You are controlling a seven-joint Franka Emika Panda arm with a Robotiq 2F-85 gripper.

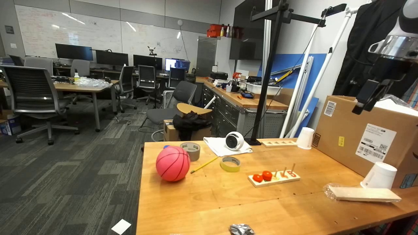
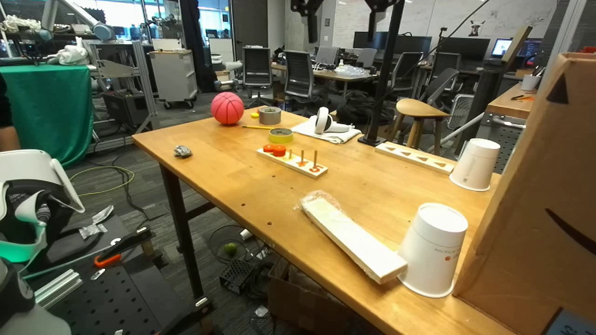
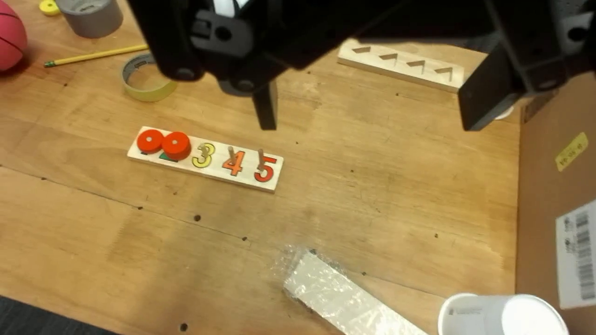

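Note:
High above the right part of the table hangs my gripper, open, with its two fingers wide apart and the notched wooden strip and tabletop seen between them. In the second exterior view its fingers (image 2: pixel 311 28) show at the top edge. A wooden number board (image 3: pixel 223 176) lies on the table, left of the gripper in the wrist view. Two red discs (image 3: pixel 176 144) sit at its low-number end; the pegs at 3, 4 and 5 are bare. A plastic-wrapped wooden block (image 2: pixel 352 237) rests near the table's front edge, beside an upside-down white cup (image 2: pixel 433 251).
A large cardboard box (image 1: pixel 368 137) walls off the right side. Another white cup (image 1: pixel 305 138) and a notched wooden strip (image 2: pixel 414 158) stand at the back. A pink ball (image 1: pixel 173 164), grey tape (image 1: pixel 190 151), yellow tape (image 1: pixel 230 164) and a pencil (image 1: pixel 204 164) occupy the left half.

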